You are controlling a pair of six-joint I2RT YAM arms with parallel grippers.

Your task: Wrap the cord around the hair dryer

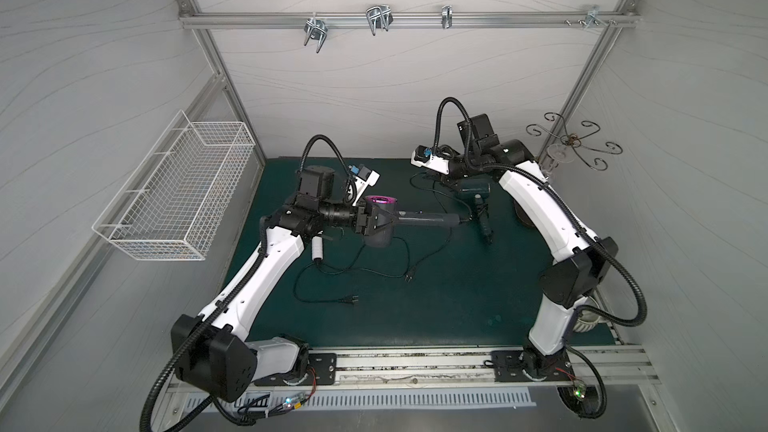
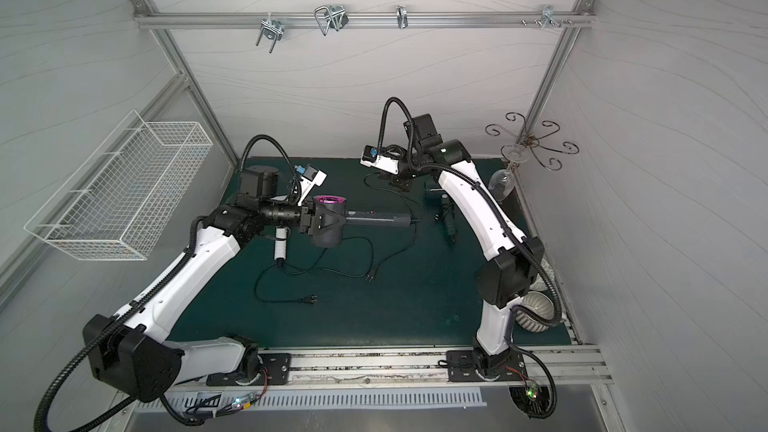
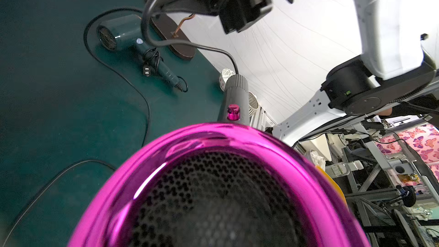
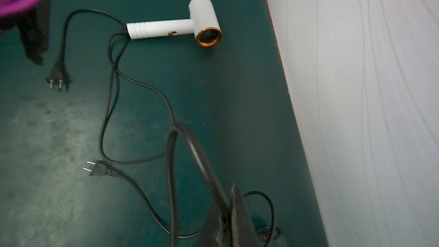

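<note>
My left gripper (image 1: 369,216) is shut on a grey hair dryer (image 1: 424,218) with a magenta intake ring (image 3: 219,130), holding it raised above the table, handle pointing right. Its black cord (image 3: 192,44) rises from the handle end toward my right arm. My right gripper is shut on the cord (image 4: 203,164), high above the table to the right and back of the left one. A white hair dryer (image 4: 205,20) lies on the table with plugs and tangled cords around it.
A teal hair dryer (image 3: 121,32) lies at the back right beside a dark stand (image 3: 167,32). A wire basket (image 1: 172,192) hangs on the left wall. Ribbed bowls sit along the right edge. The middle front of the table (image 1: 432,312) is fairly clear.
</note>
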